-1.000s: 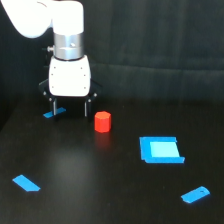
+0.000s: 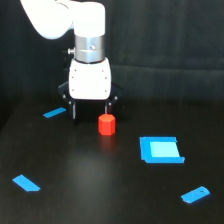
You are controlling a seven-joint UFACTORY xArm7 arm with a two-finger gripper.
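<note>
A small red block (image 2: 107,125) stands on the dark table, left of the middle of the camera view. My gripper (image 2: 91,112) points down with its dark fingers wide apart, nothing visible between them. The block is in front of the right-hand finger and overlaps it in the picture, so whether they touch cannot be told. To the right of the block, a blue square outline (image 2: 161,140) surrounds a pale patch (image 2: 164,149) on the table.
Blue tape strips lie flat at the left back (image 2: 54,113), the left front (image 2: 26,184) and the right front (image 2: 195,195). The table's front middle is bare, and a dark backdrop closes off the rear.
My gripper has moved to the right, its fingers still apart. The red block sits slightly farther right and nearer the camera than before.
</note>
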